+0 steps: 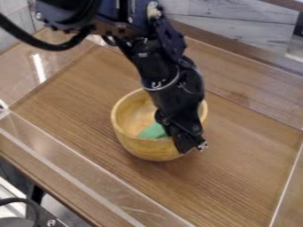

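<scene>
A yellow bowl (133, 119) sits on the wooden table, partly behind the black robot arm. A green object (153, 130) lies inside it. My gripper (185, 142) is down at the bowl's right front, over the rim. Its fingertips are dark and overlap the bowl, so what is between them cannot be made out.
The bare wooden tabletop (243, 168) is clear to the right and front. A pale grey planked surface lies beyond the table's back edge at top right. A black cable runs at the lower left.
</scene>
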